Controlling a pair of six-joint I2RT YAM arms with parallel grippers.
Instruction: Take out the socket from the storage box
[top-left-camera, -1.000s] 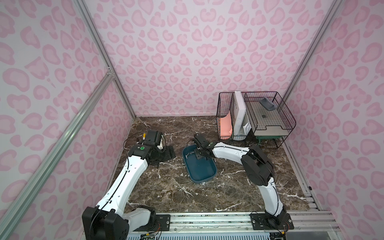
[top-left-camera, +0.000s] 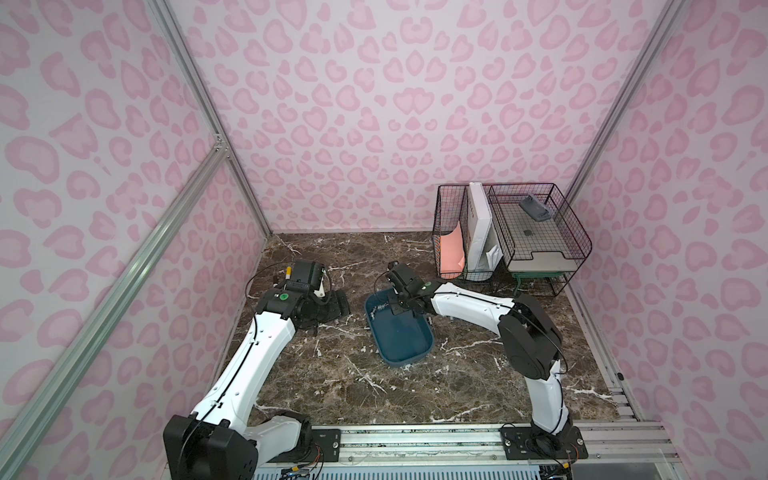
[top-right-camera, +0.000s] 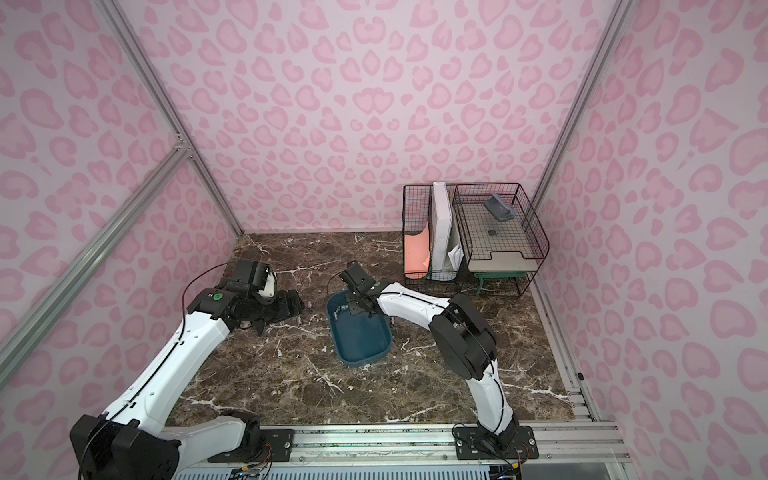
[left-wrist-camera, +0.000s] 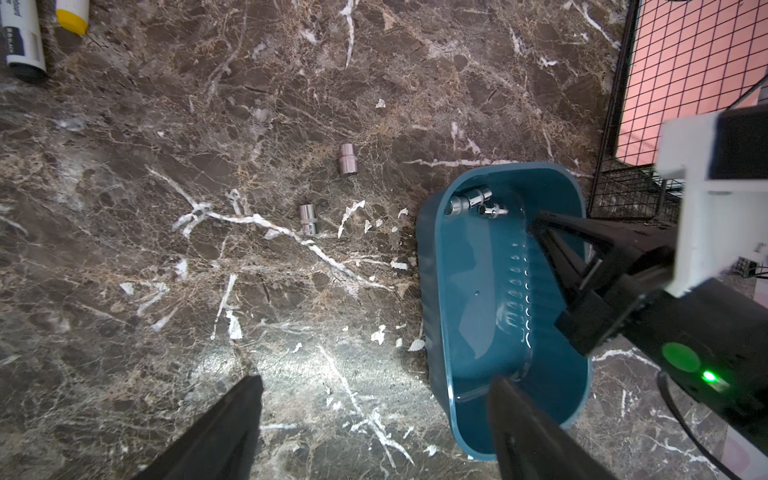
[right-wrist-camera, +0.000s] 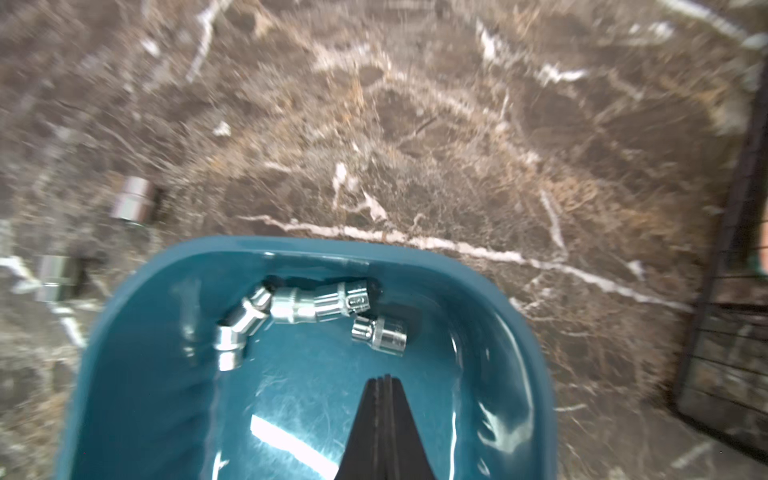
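Observation:
The blue storage box (right-wrist-camera: 136, 320) stands on the marble table. Against its far end lie several shiny sockets: a bent row made of a left part (right-wrist-camera: 241, 328) and an upper part (right-wrist-camera: 320, 302), and a short separate socket (right-wrist-camera: 379, 334) to their right. Over the box, my right gripper has its fingertips together with nothing between them; the short socket lies on the box floor, beyond the tips in the right wrist view. My left gripper is spread open left of the box, empty, its fingers blurred.
Two loose sockets, an upper one (left-wrist-camera: 347, 160) and a lower one (left-wrist-camera: 309, 219), lie on the table left of the box. Markers (left-wrist-camera: 22, 48) lie at far left. A black wire rack (top-left-camera: 512, 232) stands behind on the right. Front table is clear.
My right gripper has drawn up. The left arm stays nearly still.

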